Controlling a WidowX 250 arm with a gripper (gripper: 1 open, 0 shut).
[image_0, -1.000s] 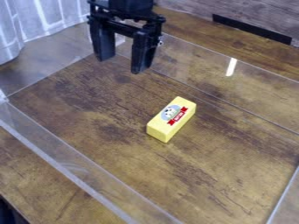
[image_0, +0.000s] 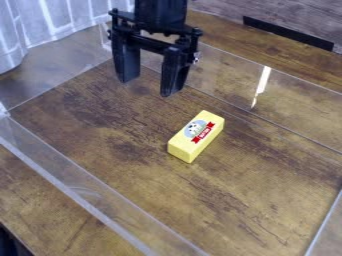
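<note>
My black gripper (image_0: 150, 70) hangs in the upper middle of the view, its two fingers held apart, open, with nothing seen between them. A yellow block (image_0: 197, 136) with a red label and a round picture on top lies on the wooden surface, below and to the right of the gripper, apart from it.
Clear low walls, one along the front left (image_0: 94, 185), border the brown wooden floor (image_0: 94, 130). A white translucent sheet (image_0: 34, 30) stands at the back left. The floor around the block is bare.
Over the last second the gripper has moved down in the view and slightly toward the block's side. The yellow block has not moved.
</note>
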